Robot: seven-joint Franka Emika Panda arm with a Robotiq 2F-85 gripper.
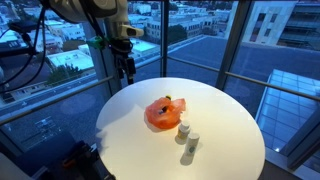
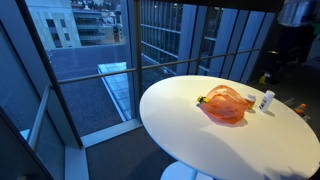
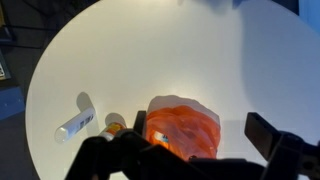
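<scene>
On the round white table [image 1: 215, 105] lies an orange bag [image 1: 160, 115], crumpled, with something dark and yellowish at its edge. My gripper [image 1: 129, 78] hangs in the air above the table's left side, clear of the bag. From the wrist view, the gripper is open, its dark fingers spread wide apart, and the orange bag [image 3: 182, 128] shows beyond them. Nothing is held between the fingers. Exterior view 2 shows the same orange bag [image 2: 225, 103] near the middle of the table.
Two small white bottles, a nearer one [image 1: 192, 143] and a shorter one [image 1: 183, 129], stand close to the bag on its near side. Free tabletop surrounds them, widest at the right. Glass windows [image 1: 185, 30] rise behind the table.
</scene>
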